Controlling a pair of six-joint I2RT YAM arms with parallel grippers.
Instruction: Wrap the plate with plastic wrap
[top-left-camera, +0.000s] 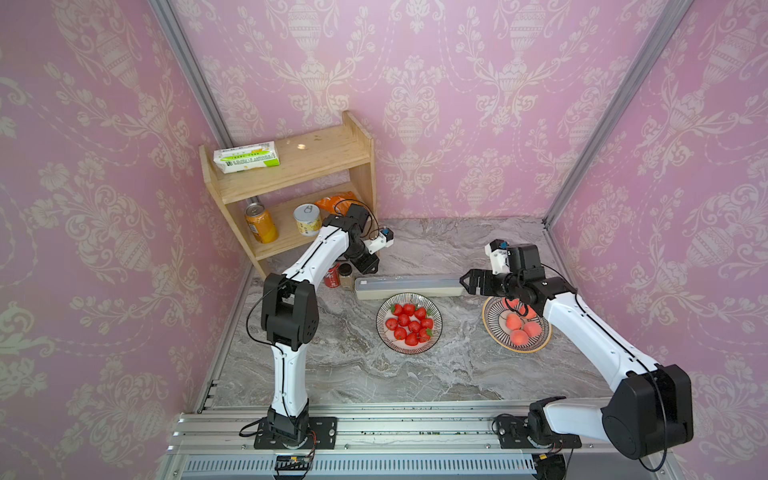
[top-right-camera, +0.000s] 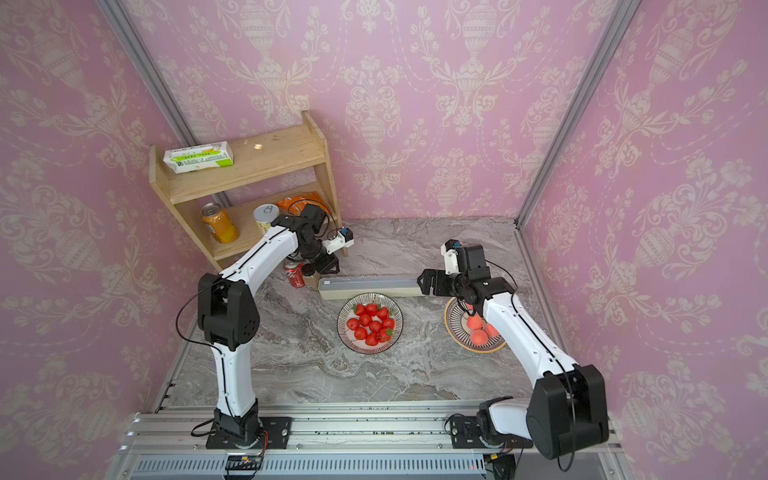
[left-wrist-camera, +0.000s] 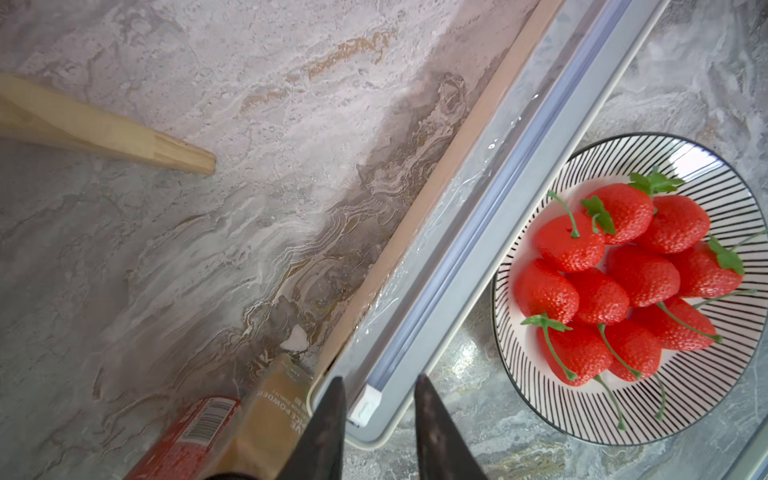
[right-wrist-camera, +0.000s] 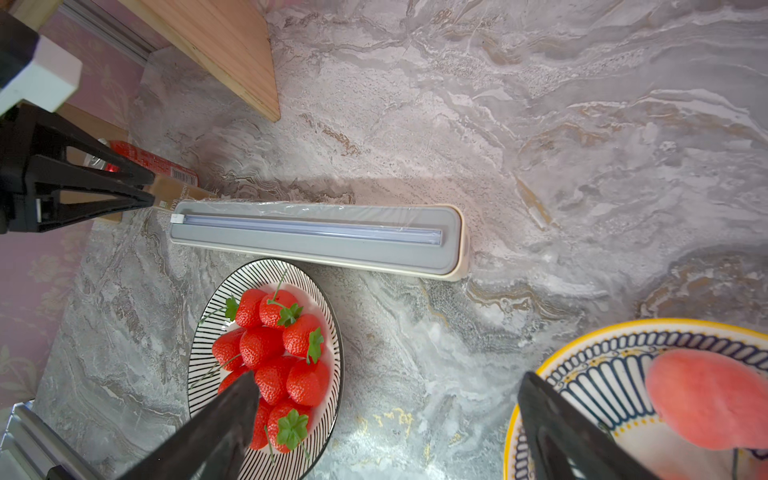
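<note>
The striped plate (top-left-camera: 383, 329) of red strawberries (left-wrist-camera: 621, 276) stands in the middle of the table. Just behind it lies the long plastic wrap dispenser, pale with a lengthwise blue-grey slot; clear film shows along its back side in the left wrist view. My left gripper hangs by the dispenser's left end, its fingers (right-wrist-camera: 104, 209) parted and empty. At the dispenser's right end, my right gripper is wide open, with table and part of the strawberry plate showing between its blurred fingers. No wrap shows over the plate.
A second plate (top-left-camera: 512, 349) with peach-coloured fruit sits under the right arm. By the left gripper stand a red can (top-left-camera: 332, 277) and a brown jar with a black lid (left-wrist-camera: 268, 420). The wooden shelf (top-left-camera: 288, 172) fills the back left. Table right of the shelf is clear.
</note>
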